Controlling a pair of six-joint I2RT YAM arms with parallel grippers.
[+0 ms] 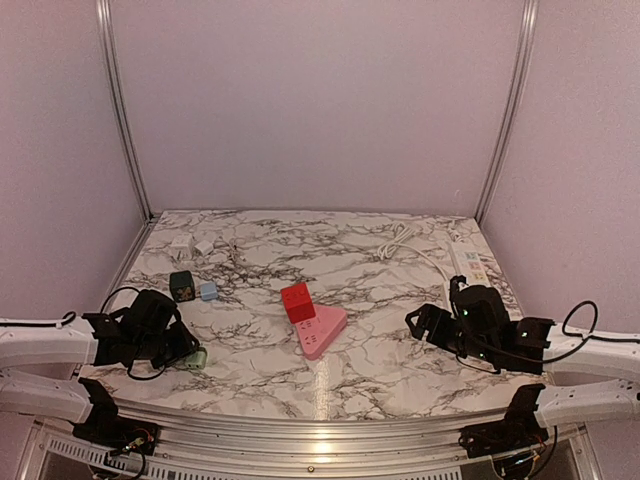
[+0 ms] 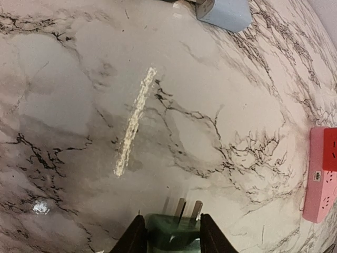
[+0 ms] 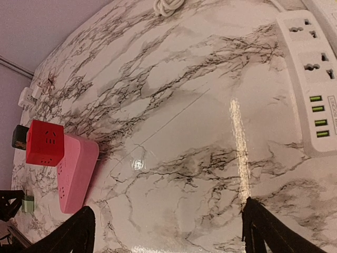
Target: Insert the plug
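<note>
A green plug (image 2: 174, 232) with two metal prongs sits at my left gripper, between its fingertips in the left wrist view; whether the fingers press on it I cannot tell. In the top view it shows at the near left (image 1: 197, 360). A pink triangular socket block (image 1: 325, 335) lies mid-table with a red cube (image 1: 297, 302) on it or against it. A white power strip (image 3: 305, 79) lies along the right. My right gripper stands open above bare table, nothing between its fingers.
A dark cube (image 1: 182, 286), a light blue block (image 1: 209, 291) and white pieces (image 1: 183, 247) lie at the left. A coiled white cable (image 1: 395, 243) is at the back right. The middle of the table around the pink block is mostly clear.
</note>
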